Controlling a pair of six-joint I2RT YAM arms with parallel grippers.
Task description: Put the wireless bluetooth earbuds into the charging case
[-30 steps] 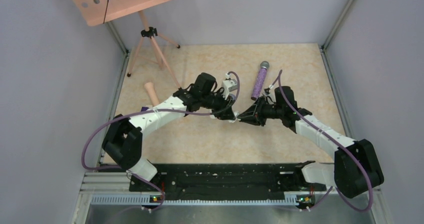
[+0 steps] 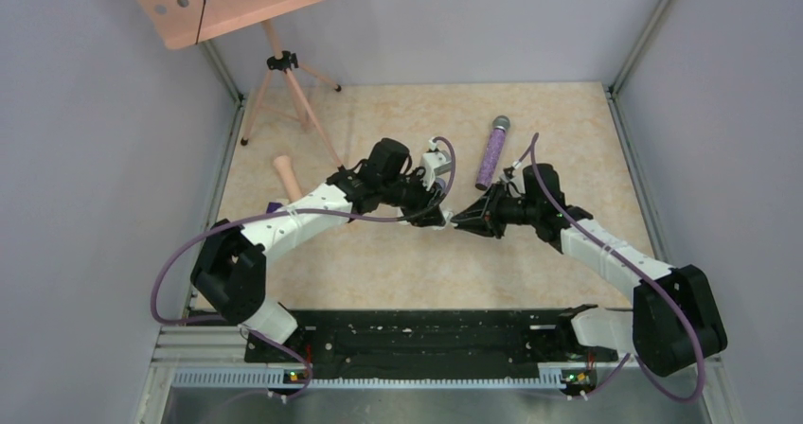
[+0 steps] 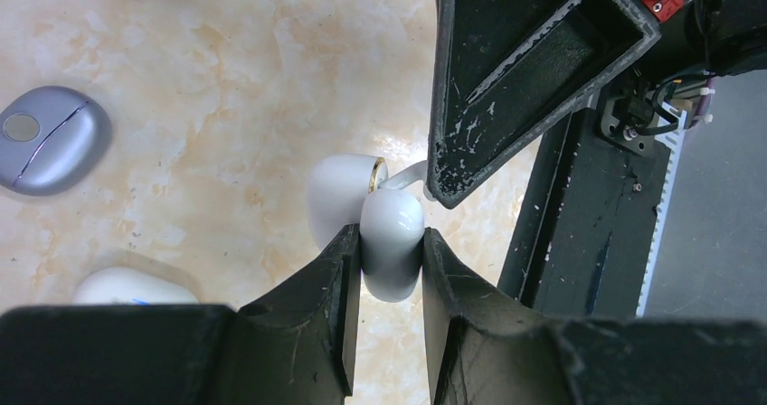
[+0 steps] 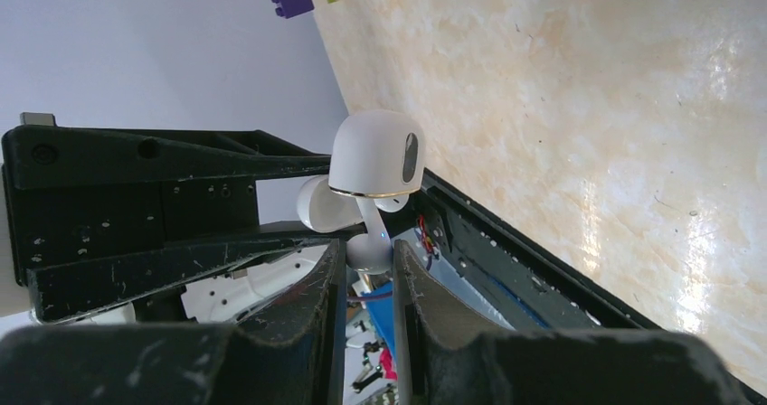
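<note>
In the left wrist view my left gripper is shut on the white charging case (image 3: 392,220), whose other half, with a gold-coloured edge, stands open behind. From the right a black finger (image 3: 506,80) of my right gripper reaches in beside a white earbud's stem (image 3: 411,174). My right gripper is shut on that earbud's rounded head (image 4: 369,255) in the right wrist view. The stem points up to the gold rim of one case half (image 4: 378,147); whether its tip is inside cannot be told. The left gripper's fingers (image 4: 226,167) come in from the left.
A lavender mouse (image 3: 59,143) and a white object with a blue mark (image 3: 136,287) lie on the table. The purple microphone (image 2: 493,152) lies behind the grippers, a peach cylinder (image 2: 287,176) to the left. The front middle of the table is clear.
My right gripper and its cable have shifted very slightly in the top view. The left arm looks almost still, and both grippers stay close together.
</note>
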